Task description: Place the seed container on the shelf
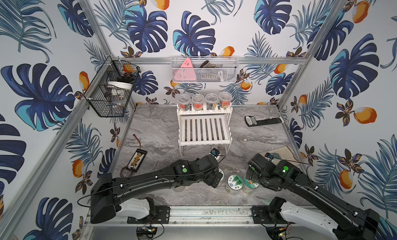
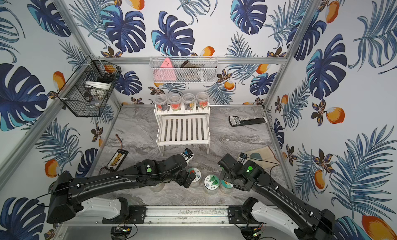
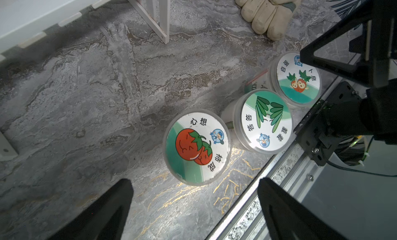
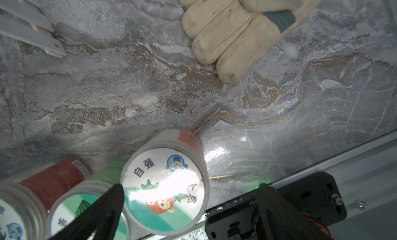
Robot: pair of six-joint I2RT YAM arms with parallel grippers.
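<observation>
The white slatted shelf holds four seed jars on its top tier; its lower tier is empty. My left gripper is open over a tomato-lidded container, with a green-lidded container and a carrot-lidded container beside it. My right gripper is open over the carrot-lidded container, with nothing held. In the top views both arms partly cover the containers.
A glove lies at the right, a remote at the back right and a wired device at the left. Wire baskets hang on the walls. The table's front rail is close.
</observation>
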